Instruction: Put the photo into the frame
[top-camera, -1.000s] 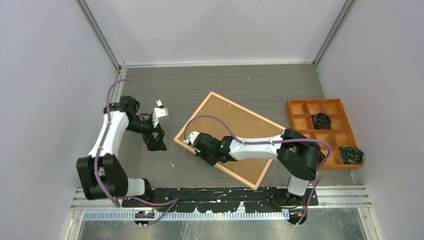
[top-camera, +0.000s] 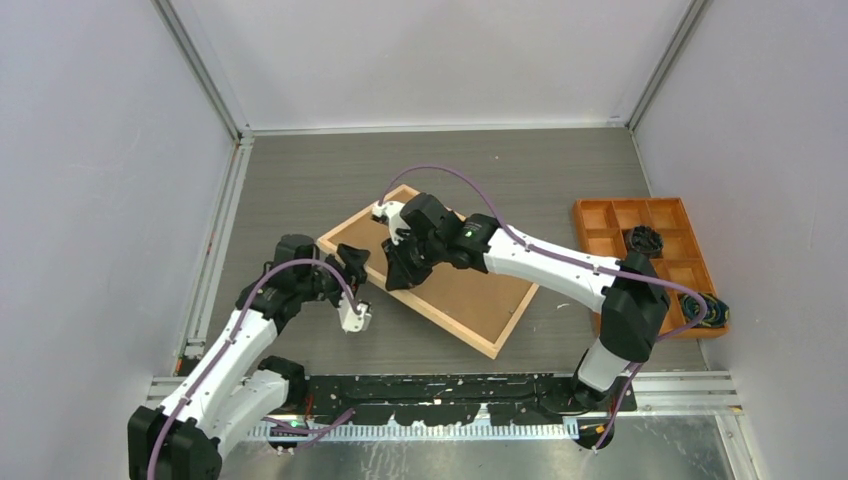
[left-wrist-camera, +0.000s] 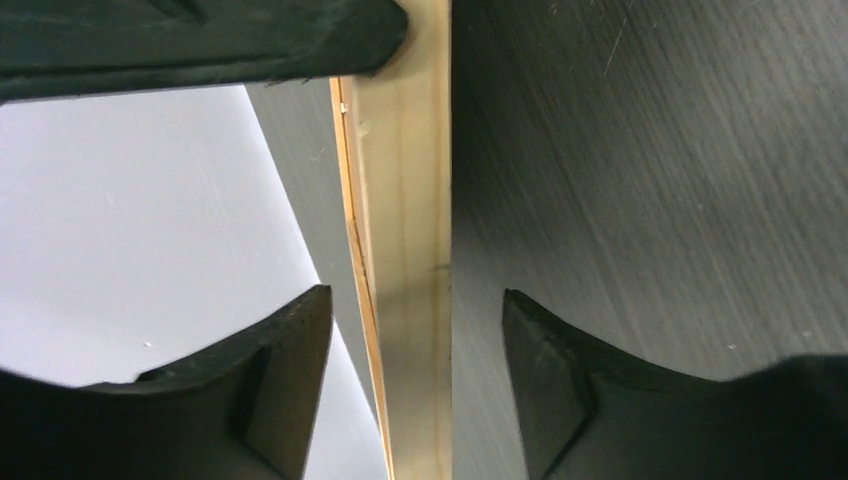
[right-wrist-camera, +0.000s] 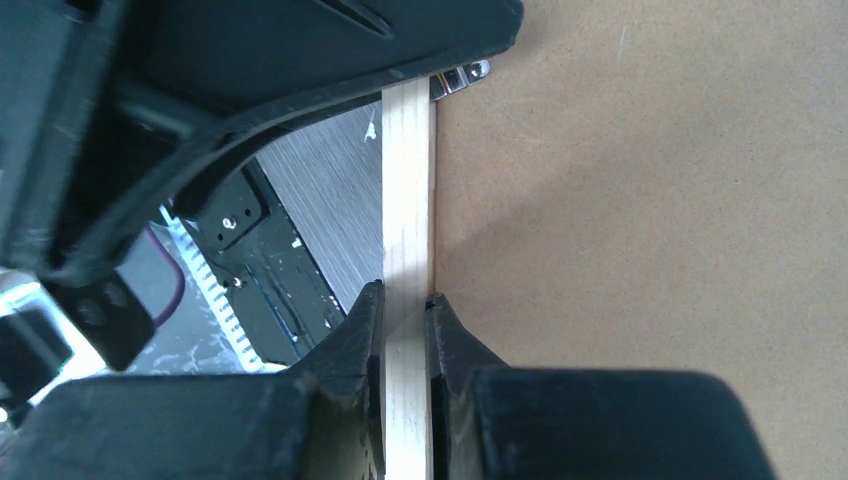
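Observation:
A wooden frame (top-camera: 446, 324) with a brown board inside lies askew mid-table, seemingly tilted up. In the top view, its near-left rim is partly hidden by both grippers. My right gripper is shut on that rim, its fingers (right-wrist-camera: 465, 345) against both faces of the pale wood. Further left along the frame, my left gripper stands open; the side bar (left-wrist-camera: 405, 190) passes between its fingers, with a gap to each side. No separate photo shows in any view.
An orange compartment tray (top-camera: 597, 245) with dark coiled cables (top-camera: 644, 241) stands at the right. Bare grey table (top-camera: 330, 165) lies behind the frame. A black strip (top-camera: 440, 386) runs along the front edge.
My left gripper has moved right to the frame's corner. The right gripper has moved up and slightly left, and the frame has shifted left with it.

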